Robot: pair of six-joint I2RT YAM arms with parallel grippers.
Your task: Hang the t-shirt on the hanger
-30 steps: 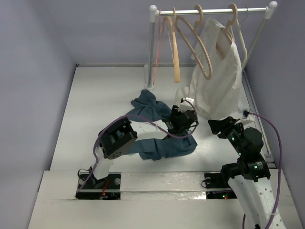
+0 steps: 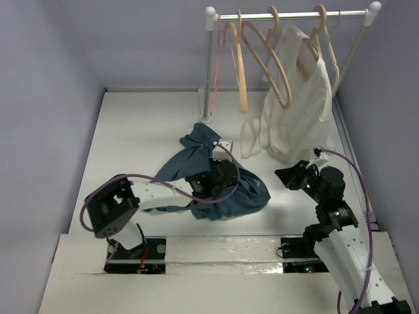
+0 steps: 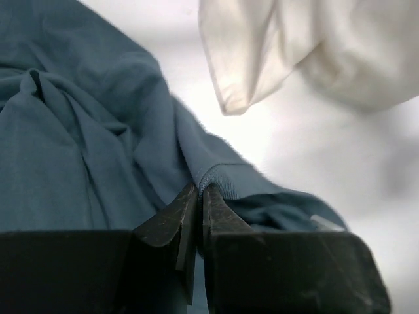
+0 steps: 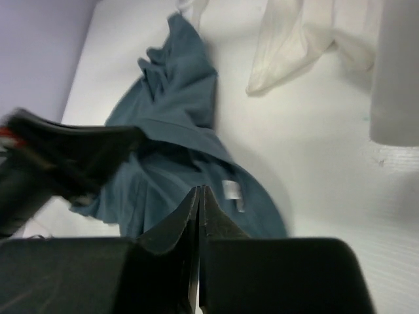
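Note:
The dark teal t shirt lies crumpled on the white floor beneath the rack; it also fills much of the left wrist view. My left gripper is over it, fingertips shut down among its folds; whether cloth is between them is hard to tell. My right gripper hovers right of the shirt, fingers shut, with nothing visible between them. Wooden hangers hang on the rail.
A cream garment hangs from a hanger at the right of the rack and reaches the floor. The rack's left post stands behind the shirt. Clear floor lies at left.
My left gripper has moved left across the t shirt. My right gripper has shifted slightly left.

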